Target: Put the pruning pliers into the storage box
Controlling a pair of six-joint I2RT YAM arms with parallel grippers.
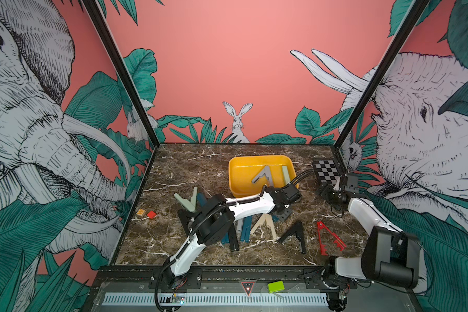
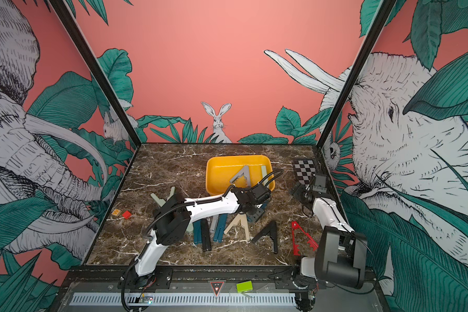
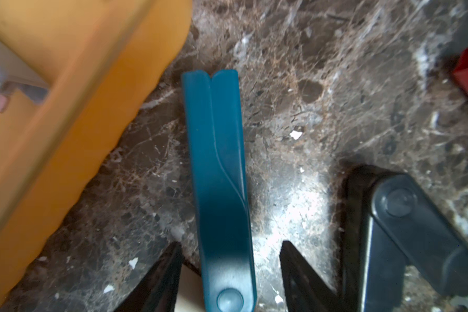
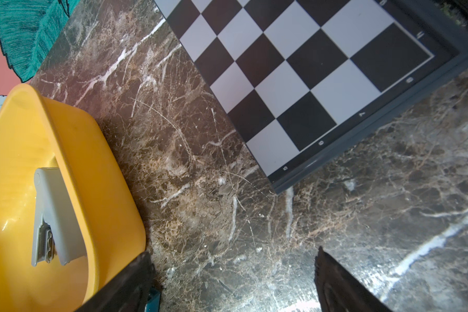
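Note:
In the left wrist view, a closed blue pair of pliers (image 3: 221,182) lies flat on the marble table beside the yellow storage box (image 3: 135,98). Over its pivot end, my left gripper is open, one finger on either side and a gap at each. The box (image 1: 233,182) holds grey pliers (image 1: 263,173) and a pale green piece (image 1: 285,174). Red pliers (image 1: 322,236), black pliers (image 1: 299,234), beige pliers (image 1: 265,223), blue pliers (image 1: 246,228) and light green pliers (image 1: 186,202) are spread on the table. Empty, my right gripper has its fingers apart above bare marble.
A black-and-white checkerboard (image 4: 296,67) lies at the back right, close to my right gripper. Small orange (image 1: 140,212) and red (image 1: 151,214) blocks sit at the far left. The back left of the table is clear. My left forearm covers part of the tool row.

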